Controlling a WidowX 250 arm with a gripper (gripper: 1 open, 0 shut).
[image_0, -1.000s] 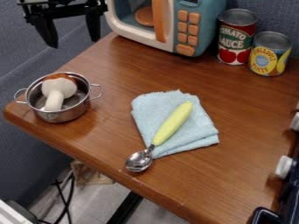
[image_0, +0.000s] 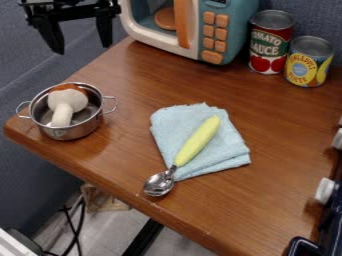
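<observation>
My black gripper (image_0: 79, 30) is at the top left, above and behind the steel pot, its two fingers apart with nothing visible between them. The steel pot (image_0: 86, 124) sits at the table's left edge with a white and brown object (image_0: 64, 103) in it, which looks like a toy mushroom. A spoon with a pale yellow handle (image_0: 197, 141) lies across a folded light blue cloth (image_0: 227, 158), its metal bowl resting on the wood toward the front.
A toy microwave (image_0: 226, 35) stands at the back. A tomato sauce can (image_0: 269, 48) and a yellow can (image_0: 307, 68) stand at the back right. A dark object with white knobs (image_0: 314, 233) is at the right edge. The wooden table (image_0: 160, 80) is clear around the cloth and spoon in the middle.
</observation>
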